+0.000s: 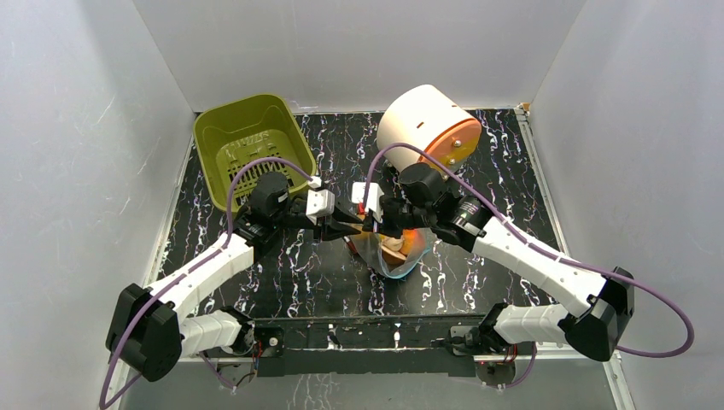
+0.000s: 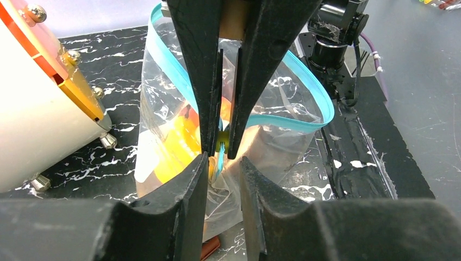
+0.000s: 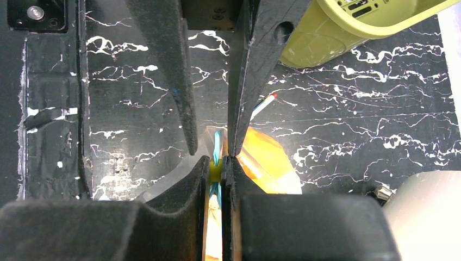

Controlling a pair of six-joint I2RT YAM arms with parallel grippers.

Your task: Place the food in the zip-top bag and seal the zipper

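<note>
The zip top bag (image 1: 388, 256) with orange, yellow and tan food inside stands at the centre; its blue zipper rim (image 2: 293, 122) shows in the left wrist view. My right gripper is shut on the bag's zipper at a yellow slider. My left gripper is part open at that same spot, its fingertips either side of the zipper just below the right gripper's tips. Part of the bag is hidden behind both arms in the top view.
An olive green basket (image 1: 205, 145) sits at back left. A white cylinder with orange face (image 1: 410, 120) lies at back right. A small pen-like object (image 3: 263, 106) lies beyond the bag. The front table area is clear.
</note>
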